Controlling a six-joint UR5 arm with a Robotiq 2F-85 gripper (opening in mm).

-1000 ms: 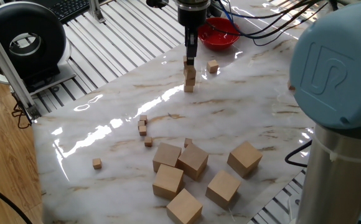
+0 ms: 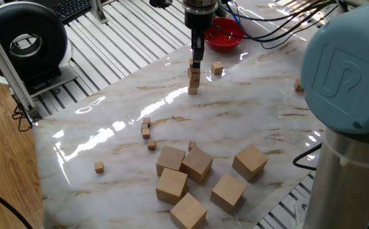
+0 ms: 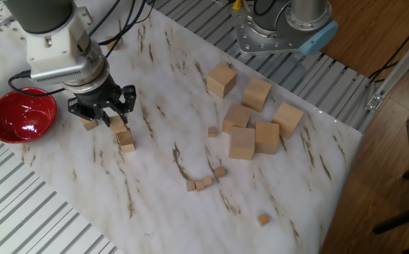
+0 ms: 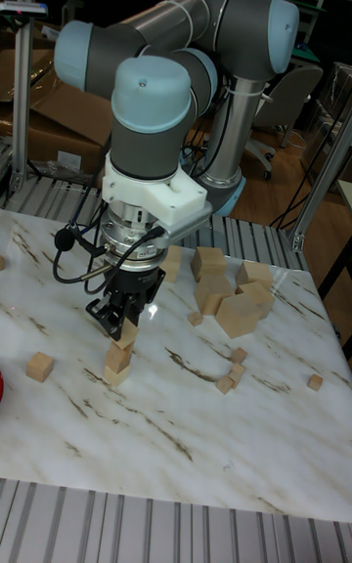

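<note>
A small stack of wooden cubes (image 2: 193,83) stands upright on the marble-patterned table near the red bowl (image 2: 224,35). In exterior view 2 the stack's top cube (image 3: 116,125) is right at the fingertips of my gripper (image 3: 118,122), which points down over it. Seen from exterior view 3, the gripper (image 4: 123,327) is close above the stack, and its lower cubes (image 4: 115,370) show below the fingers. Whether the fingers press on the top cube or stand clear around it cannot be made out. A loose small cube (image 2: 217,67) lies beside the stack.
Several large wooden blocks (image 3: 242,143) are grouped toward the robot's base. Small cubes (image 3: 199,185) lie in a loose row at mid-table, with a lone cube (image 3: 263,219) farther out. Bare table separates these from the stack.
In exterior view 1 my gripper has shifted slightly right and down at the top of the stack. The stack and the other blocks look unmoved.
</note>
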